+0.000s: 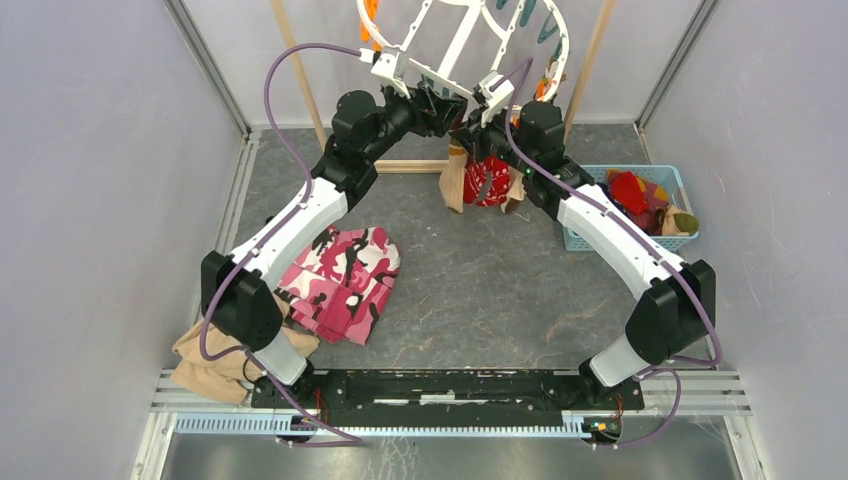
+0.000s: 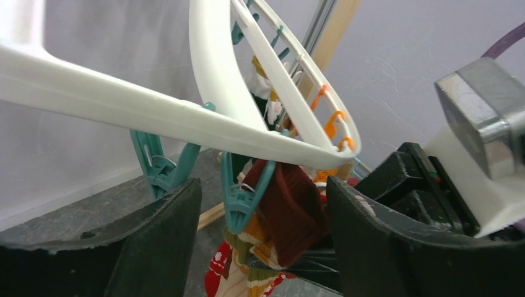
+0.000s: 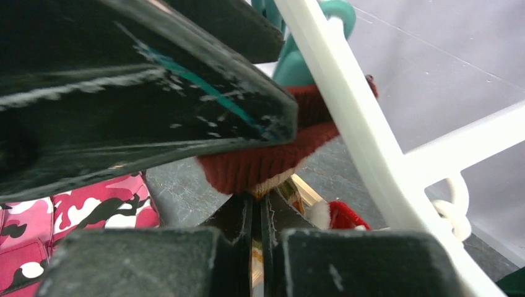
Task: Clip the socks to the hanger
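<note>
The white hanger (image 1: 455, 40) carries teal clips. In the left wrist view, a teal clip (image 2: 238, 204) hangs beside a dark red sock cuff (image 2: 291, 216), between the fingers of my left gripper, which is part open around them. My right gripper is shut on the sock, below its red ribbed cuff (image 3: 247, 167), which lies against the white bar and a teal clip. Other socks, red patterned (image 1: 485, 180) and beige (image 1: 452, 180), hang below the hanger.
A blue basket (image 1: 580, 240) of socks stands at the right. Pink camouflage cloth (image 1: 340, 280) and beige cloth (image 1: 205, 365) lie at the lower left. The central floor is clear.
</note>
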